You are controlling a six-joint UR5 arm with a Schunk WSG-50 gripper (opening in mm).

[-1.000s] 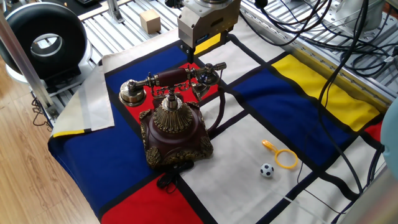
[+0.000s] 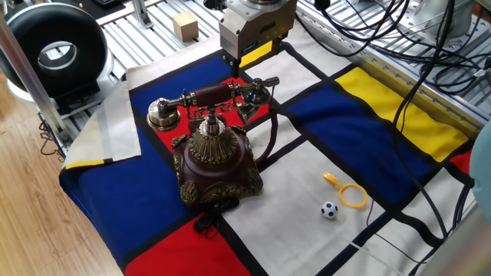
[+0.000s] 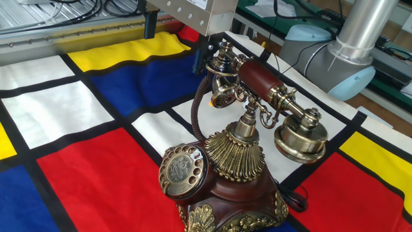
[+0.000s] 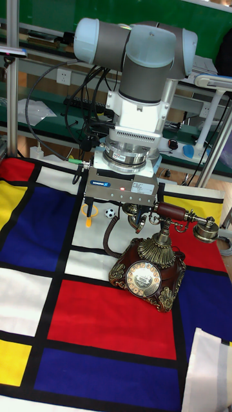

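An antique-style rotary telephone [image 2: 219, 157] with a dark red body and brass trim stands on the patterned cloth. Its handset [image 3: 261, 80] rests across the cradle, and the dial [image 4: 144, 278] faces the camera in exterior view 3. My gripper [image 3: 174, 53] is open, its two fingers wide apart with nothing between them. It hangs above the cloth by one end of the handset. One finger [image 3: 200, 61] appears close to that end; whether they touch I cannot tell. In exterior view 1, a finger [image 2: 235, 67] shows behind the handset.
A small black-and-white ball [image 2: 329, 209] and a yellow ring with a handle [image 2: 353, 195] lie on the cloth. A wooden block [image 2: 185, 26] sits on the metal rails behind. Loose black cables hang at the right in exterior view 1. Colour-block cloth [image 4: 109, 316] lies clear before the telephone.
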